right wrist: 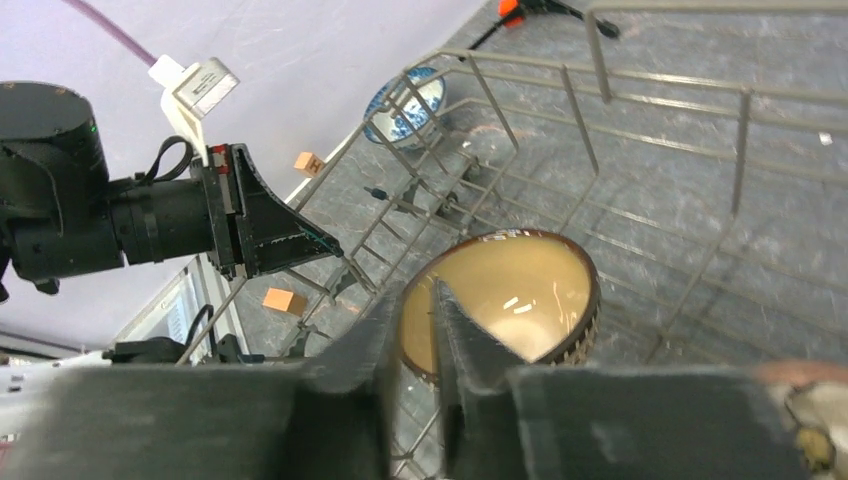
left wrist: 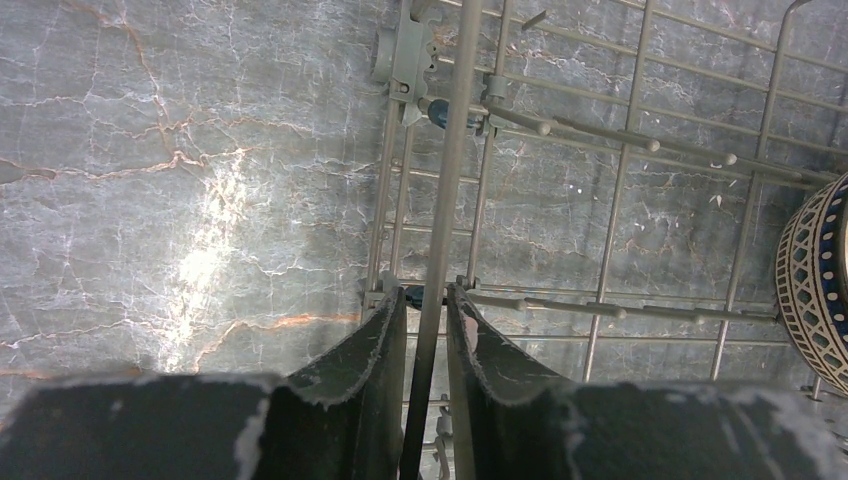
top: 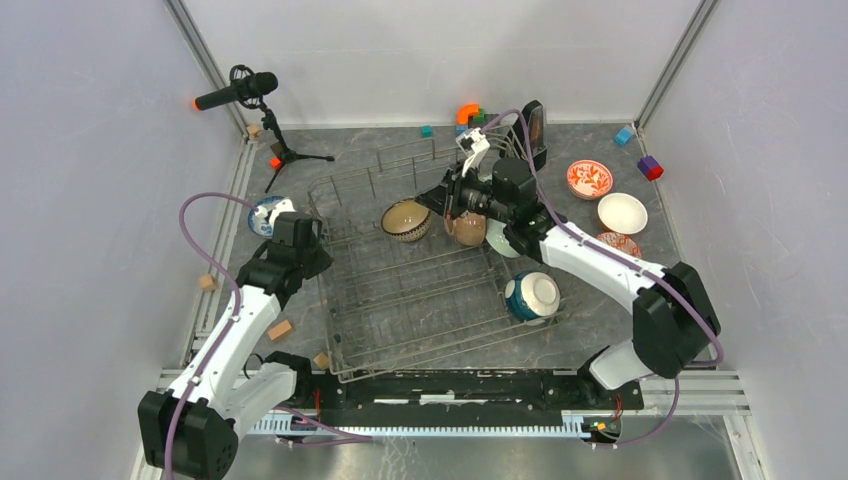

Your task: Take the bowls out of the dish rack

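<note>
The wire dish rack (top: 400, 300) holds a patterned bowl with tan inside (top: 406, 218), tipped in its middle, a brown bowl (top: 470, 229), a pale green bowl (top: 501, 238) and a blue bowl (top: 530, 297). My left gripper is shut on a rack bar at the rack's left side. My right gripper is above the patterned bowl, its fingertips blurred and close together; whether it holds anything is unclear.
Unloaded bowls lie right of the rack: orange-patterned (top: 589, 178), white (top: 622, 213). A blue-white dish (top: 262, 222) lies left. A tripod device, blocks and a dark object stand around the back.
</note>
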